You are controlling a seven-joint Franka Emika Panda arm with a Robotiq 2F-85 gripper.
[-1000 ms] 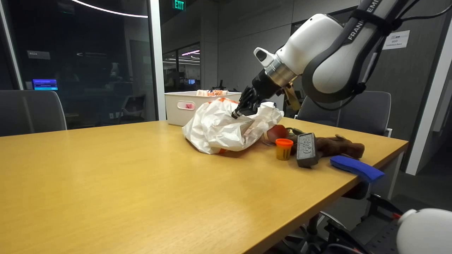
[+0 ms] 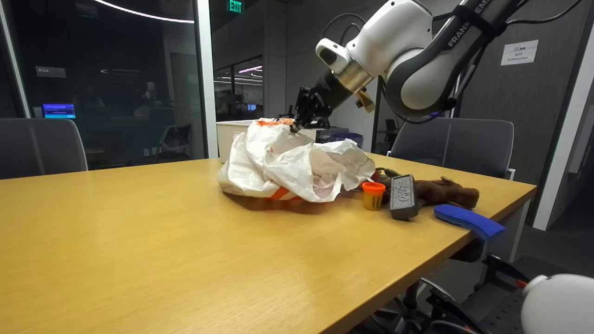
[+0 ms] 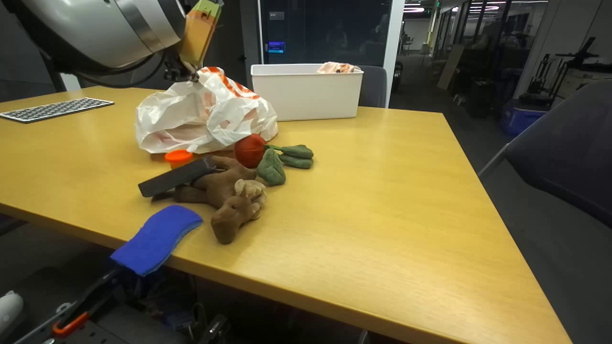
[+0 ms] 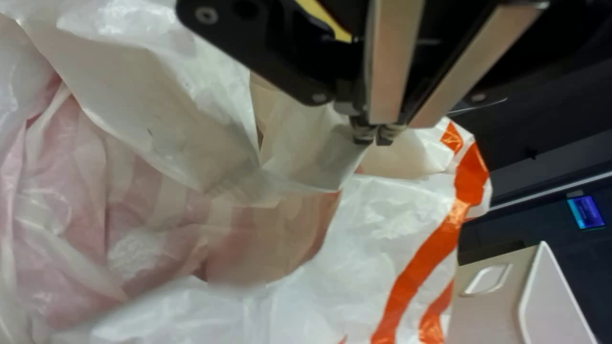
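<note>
A crumpled white plastic bag [image 2: 267, 164] with orange print lies on the table, its mouth partly open. My gripper [image 2: 294, 127] is at the bag's upper edge. The wrist view has the gripper shut, with a thin fold of the bag [image 4: 396, 209] drawn up to its fingertips. Something pinkish shows inside or through the bag; what it is I cannot tell. In the second exterior view the bag [image 3: 201, 117] is bunched upward under the gripper, whose fingers are mostly hidden there.
Behind the bag stands a white bin [image 3: 310, 91] with cloth on its rim. In front lie an orange-lidded tub [image 2: 373, 195], a dark grey block [image 2: 403, 197], a brown plush animal [image 3: 221, 186], a red beet-like toy [image 3: 250, 151] and a blue pad [image 3: 158, 238]. A keyboard [image 3: 54, 109] is farther off.
In exterior view 1, my gripper has moved left and up, and the bag has stretched taller with it. More of its open mouth shows, and it now covers much of the bin.
</note>
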